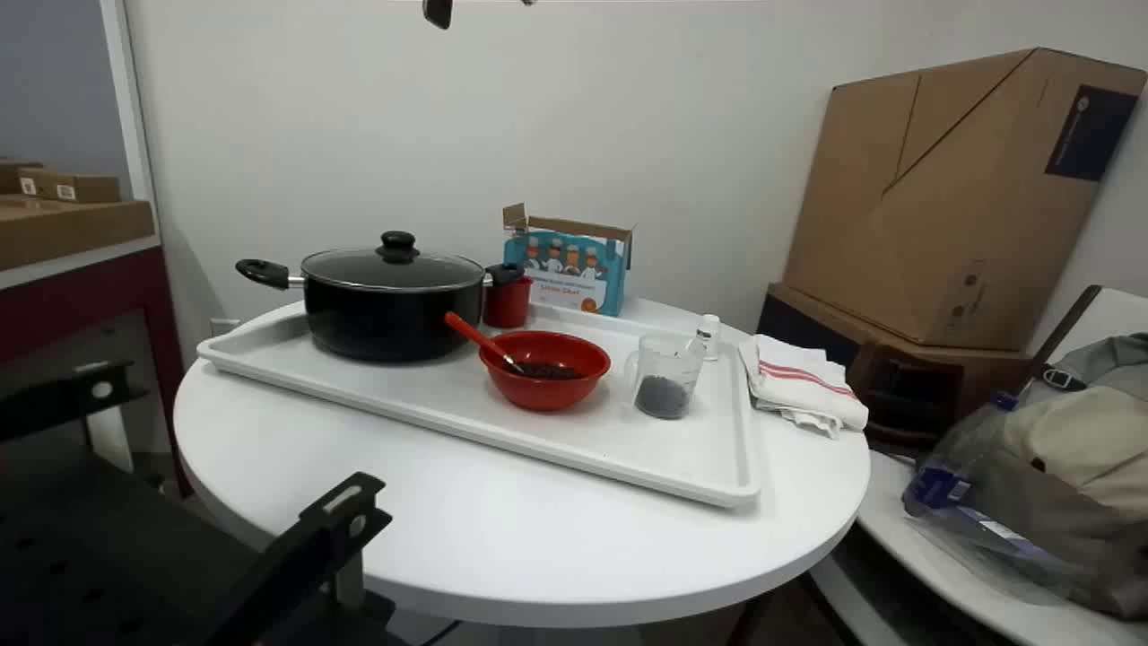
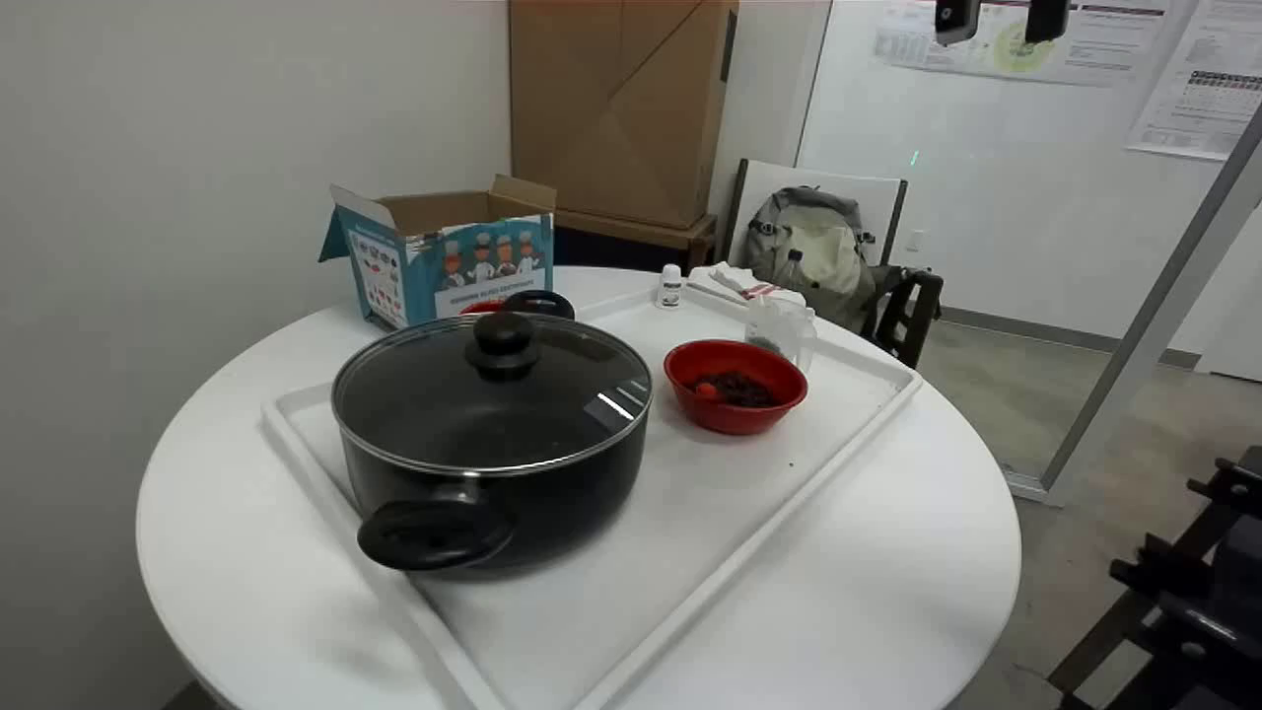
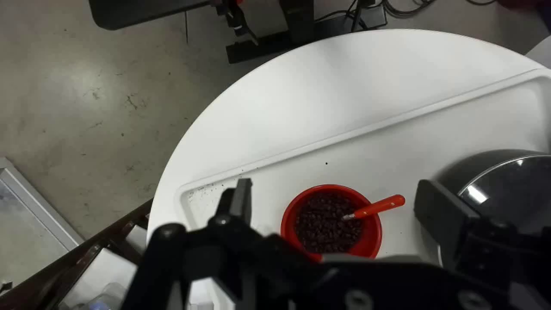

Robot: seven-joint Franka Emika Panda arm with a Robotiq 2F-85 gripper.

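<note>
High above the table hangs my gripper, open, with nothing between its fingers; only its tips show at the top of exterior view 2. A red bowl (image 1: pixel 549 375) holds dark beans (image 3: pixel 328 222), and a spoon with a red handle (image 3: pixel 381 206) leans over its rim. From the wrist camera the bowl appears far below the gap between the fingers. Left of the bowl in exterior view 1 is a black pot (image 1: pixel 393 312) with its glass lid (image 2: pixel 491 390) on. A clear measuring cup (image 1: pixel 665 377) with dark contents stands to the bowl's right.
All these sit on a white tray (image 1: pixel 452 422) on a round white table (image 1: pixel 484 528). A small white bottle (image 2: pixel 670 286), a red cup (image 1: pixel 508 303), an open toy box (image 1: pixel 570 267) and a folded towel (image 1: pixel 802 382) are around them. The table's near side is clear.
</note>
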